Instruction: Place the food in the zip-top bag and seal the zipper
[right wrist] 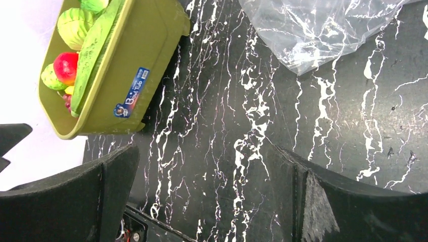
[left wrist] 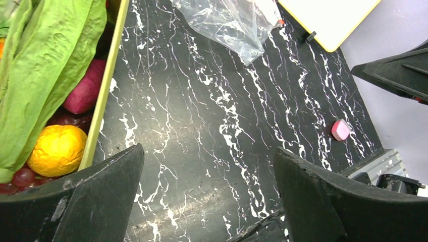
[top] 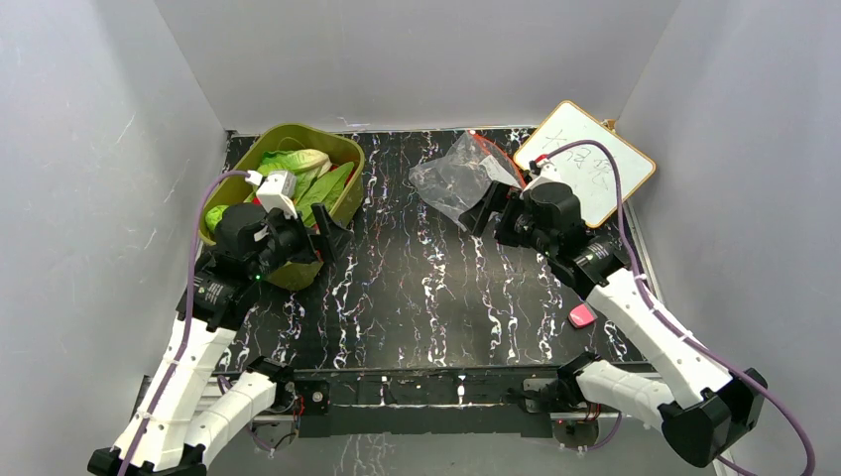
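Observation:
A clear zip top bag (top: 448, 180) with a red-orange zipper edge lies flat at the back, right of centre; its near corner (right wrist: 308, 53) shows in the right wrist view. Pretend food fills a green tub (top: 294, 276) at the left: long leafy greens (left wrist: 55, 70), a yellow-orange fruit (left wrist: 58, 148), a dark red piece (left wrist: 87, 88) and a red fruit (right wrist: 65, 67). Over the tub's right side hovers my left gripper (top: 332, 234), open and empty. Near the bag's front edge my right gripper (top: 486, 215) also stands open, with only bare table between its fingers.
A white board (top: 593, 164) with a yellow frame lies at the back right, beside the bag. One small pink block (top: 582, 315) rests near the right front. Clear black marbled table spans the middle, with grey walls around.

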